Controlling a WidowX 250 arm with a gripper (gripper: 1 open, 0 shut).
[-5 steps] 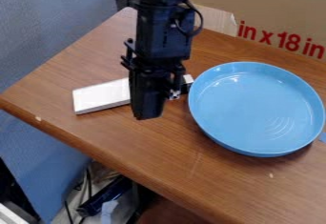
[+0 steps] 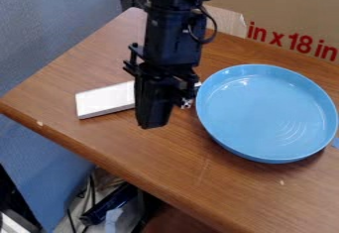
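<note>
My black gripper [image 2: 155, 103] hangs from the top of the view, low over the middle of the wooden table, between a white bar and a blue plate. The white bar [image 2: 103, 101] lies flat on the wood and runs behind the gripper, which hides part of it. The blue plate [image 2: 265, 113] lies to the right, just beside the gripper. I cannot tell whether the gripper is open or shut or whether anything is between its fingers.
A cardboard box [image 2: 284, 9] with red print stands behind the table [image 2: 159, 168]. The table's near left edge drops to a floor with cables. Bare wood lies at the back left and in front.
</note>
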